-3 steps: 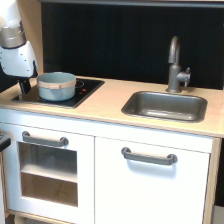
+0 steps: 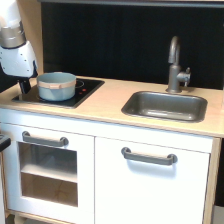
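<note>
A grey-blue pot [image 2: 57, 90] sits upright on the black cooktop [image 2: 93, 86] at the left end of the toy kitchen counter. My white arm comes in at the upper left, and its dark gripper [image 2: 27, 86] points down just left of the pot. The fingers are small and dark against the cooktop, so whether they touch the pot or stand apart cannot be made out. The pot's inside is mostly hidden by its near wall.
To the right, a metal sink [image 2: 165, 104] lies below a grey faucet [image 2: 175, 68]. Bare wooden counter [image 2: 112, 104] separates cooktop and sink. Below are a windowed oven door [image 2: 47, 162] and a white cabinet door [image 2: 150, 190], both with grey handles. A dark panel closes off the back.
</note>
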